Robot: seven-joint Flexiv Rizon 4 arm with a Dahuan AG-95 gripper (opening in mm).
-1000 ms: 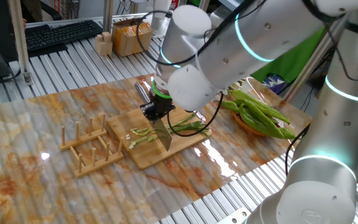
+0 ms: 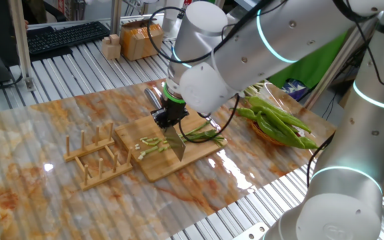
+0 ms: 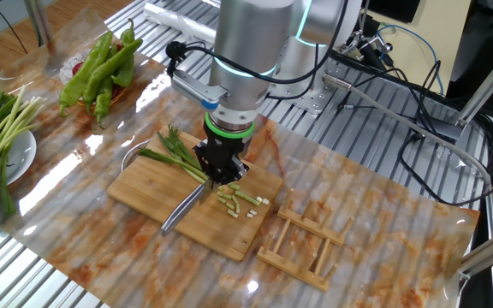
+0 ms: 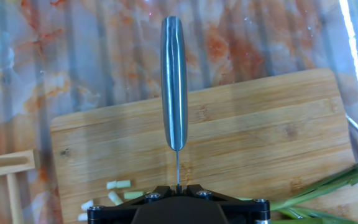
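Note:
My gripper is shut on a kitchen knife, pinching the thin blade just past its handle [image 4: 174, 84]. In exterior view 1 the broad blade [image 2: 176, 145] hangs edge down over the wooden cutting board [image 2: 155, 172]; whether it touches the board I cannot tell. Long green onions [image 3: 176, 152] lie across the board on one side of the blade. Short cut pieces [image 4: 123, 184] are scattered on the other side. The arm hides part of the onions in exterior view 2, and the fingers hide the blade's lower part in the wrist view.
Close beside the board stands a wooden peg rack [image 2: 105, 170]. Green peppers [image 2: 275, 123] fill a basket beyond the board. A white plate of more green onions [image 3: 24, 158] sits farther off. The marbled table's front is bare.
The arm and knife have shifted only very slightly over the last second. Grip, board and onions look the same.

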